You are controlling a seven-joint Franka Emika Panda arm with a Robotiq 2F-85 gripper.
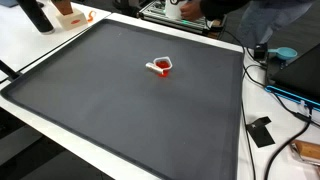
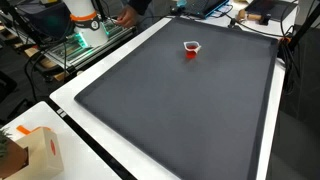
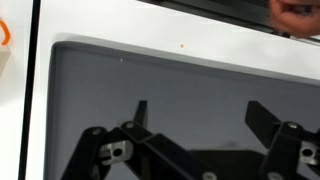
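Note:
A small white hexagonal ring (image 1: 160, 64) with a red part (image 1: 164, 72) beside or under it lies on the dark grey mat (image 1: 110, 100). In exterior view 2 the same white ring (image 2: 192, 45) and red part (image 2: 191, 54) sit near the mat's far edge. My gripper shows in the wrist view with its two fingers wide apart and only bare mat between them. Neither the ring nor the red part appears in that view. The gripper's fingers cannot be made out in the exterior views.
A person's hand (image 3: 295, 16) is beyond the mat's edge. A white arm body (image 2: 88, 28) stands off to the left in exterior view 2. Cables (image 1: 288, 140) and a black piece (image 1: 260, 131) lie along the right side. Most of the mat is clear.

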